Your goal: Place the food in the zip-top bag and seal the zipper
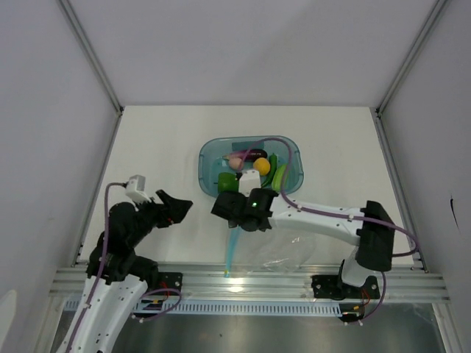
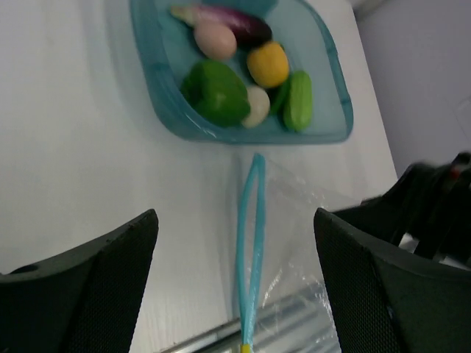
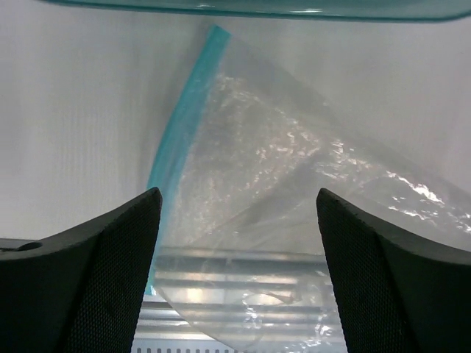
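The clear zip bag (image 3: 280, 162) lies flat at the table's front edge, its blue zipper (image 2: 255, 228) running front to back, partly overhanging the rail. Behind it a teal bin (image 1: 207, 165) holds toy food: an eggplant (image 2: 235, 23), an orange fruit (image 2: 268, 65), a green pepper (image 2: 215, 95), a cucumber (image 2: 297, 101) and other pieces. My left gripper (image 1: 175, 209) hovers open left of the bag, fingers empty. My right gripper is open above the bag, which shows between and beyond its fingers; in the top view the arm hides part of bin and bag.
The white table is clear left, right and behind the bin. Metal rails run along the front edge and sides, with walls beyond. The right arm stretches across the front right of the table.
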